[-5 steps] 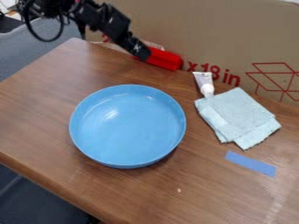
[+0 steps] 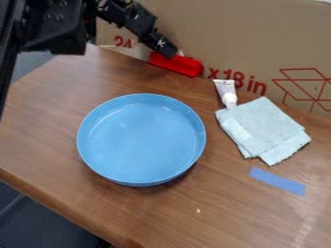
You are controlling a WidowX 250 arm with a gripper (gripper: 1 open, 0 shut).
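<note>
The black gripper hangs at the back of the table, beside a red object lying against the cardboard; whether its fingers are open or shut is hard to make out. A blue plate lies in the middle. A white tube lies behind a folded pale cloth on the right.
A cardboard wall closes off the back. A strip of blue tape is on the table at the right. Bare wood lies left of and in front of the plate. A dark arm part covers the upper left.
The arm has shifted, with a dark part now covering the upper left. The gripper has moved slightly right since about a second ago. Plate, cloth and tube are unchanged.
</note>
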